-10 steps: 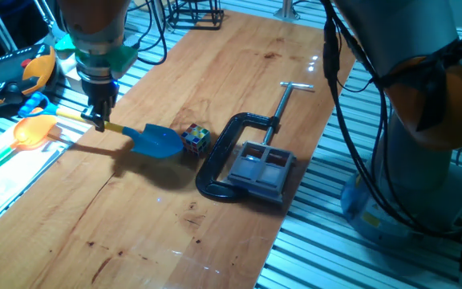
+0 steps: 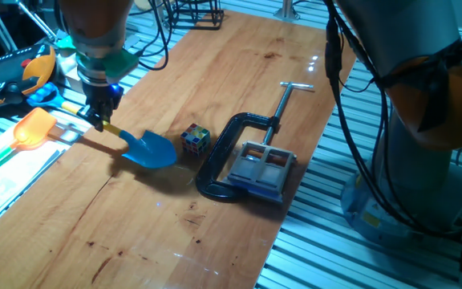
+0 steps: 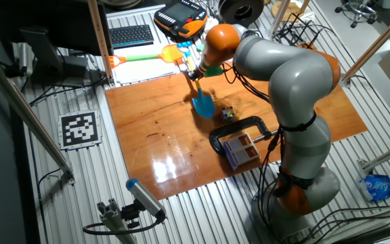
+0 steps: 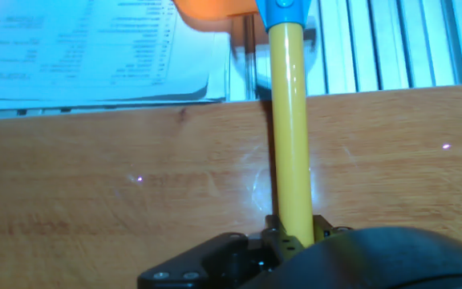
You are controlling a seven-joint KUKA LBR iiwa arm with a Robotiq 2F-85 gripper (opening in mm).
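Observation:
A toy shovel with a blue blade (image 2: 150, 150), yellow shaft (image 4: 289, 120) and blue handle (image 2: 45, 95) hangs just above the wooden table. My gripper (image 2: 101, 120) is shut on its yellow shaft, seen between the black fingers at the bottom of the wrist view. The blade casts a shadow on the wood and points toward a small Rubik's cube (image 2: 195, 138), with a narrow gap between them in exterior view 1. From above, the shovel's blue blade (image 3: 203, 104) lies left of the cube (image 3: 228, 113). A dark rounded shape hides part of the gripper in the wrist view.
Beyond the cube lie a black C-clamp (image 2: 215, 164) and a grey divided box (image 2: 262, 169). An orange-and-green shovel (image 3: 170, 53) rests on papers off the table's far edge, near a keyboard (image 3: 130, 36). The table's left part (image 3: 141, 129) is bare.
The shovel has tilted and its blade has drawn back slightly left, away from the cube, while the handle end has shifted. The gripper keeps its hold. Cube, clamp and box have stayed put.

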